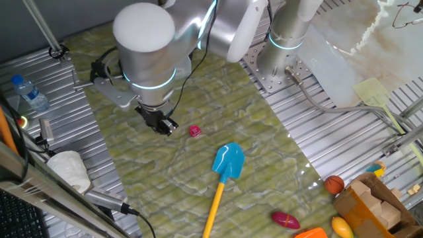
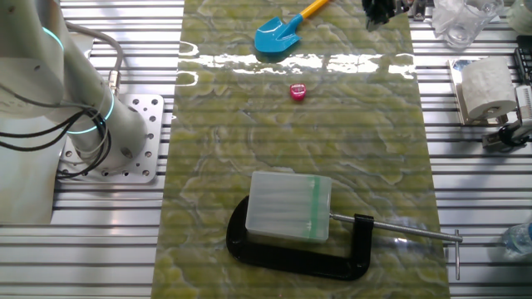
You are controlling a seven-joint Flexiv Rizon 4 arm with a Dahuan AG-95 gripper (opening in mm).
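My gripper [image 1: 170, 127] hangs above the green marbled mat, to the left of a small pink-red object [image 1: 195, 131] and apart from it. Its fingers are small and dark here, so their spacing is unclear. At the top edge of exterior view 2, part of the dark gripper [image 2: 381, 12] shows, cut off by the frame. That view also has the pink-red object [image 2: 298, 91] alone on the mat. A toy shovel with a blue blade [image 1: 229, 160] and yellow handle lies nearby.
A black clamp [image 2: 303, 262] and a translucent box [image 2: 283, 206] occupy the mat in exterior view 2. Near the mat's lower right corner in exterior view 1 are a purple-red toy [image 1: 285, 219], a small basketball [image 1: 334, 184] and a cardboard box [image 1: 362, 206]. Mid-mat has bare room.
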